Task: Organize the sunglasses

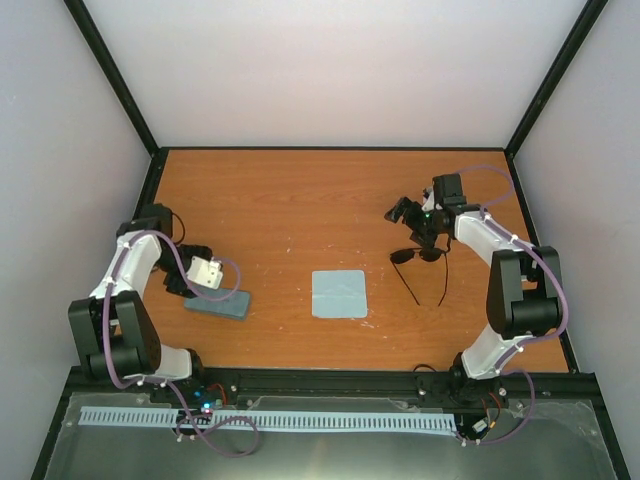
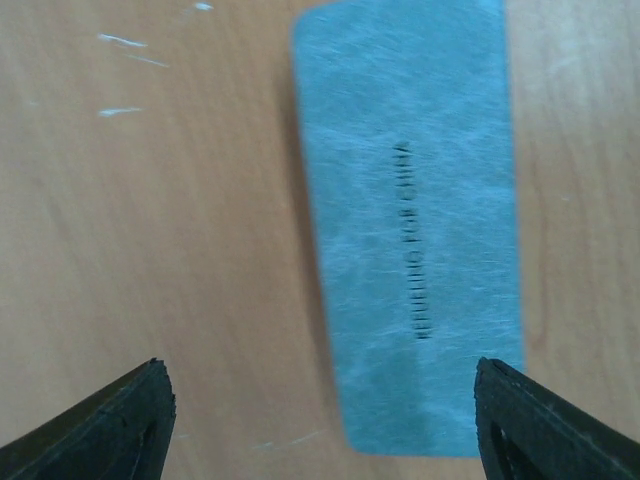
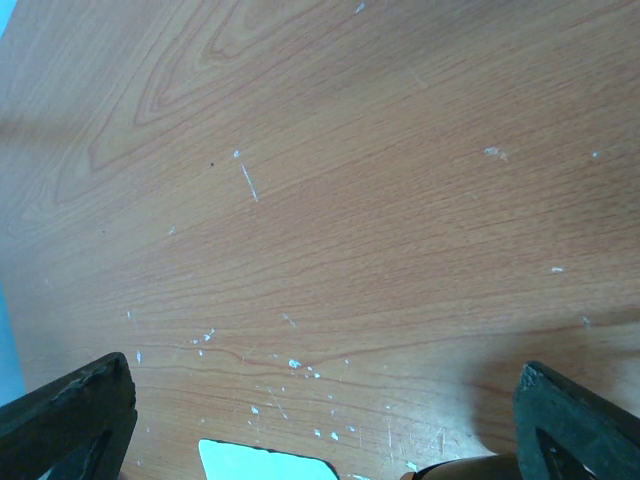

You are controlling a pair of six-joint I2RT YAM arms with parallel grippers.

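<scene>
The sunglasses [image 1: 430, 254] lie on the right side of the table, lenses toward the back, temples unfolded toward the front. My right gripper [image 1: 405, 215] hangs just behind them, open and empty; its wrist view shows mostly bare wood. A grey-blue case [image 1: 215, 306] lies at the left front, filling the middle of the left wrist view [image 2: 420, 260]. My left gripper is open over it, with the case between and below the spread fingers. A pale blue square cloth [image 1: 339, 293] lies at the front centre.
The back and middle of the table [image 1: 300, 200] are clear. Dark frame rails edge the table, with white walls at the sides and back.
</scene>
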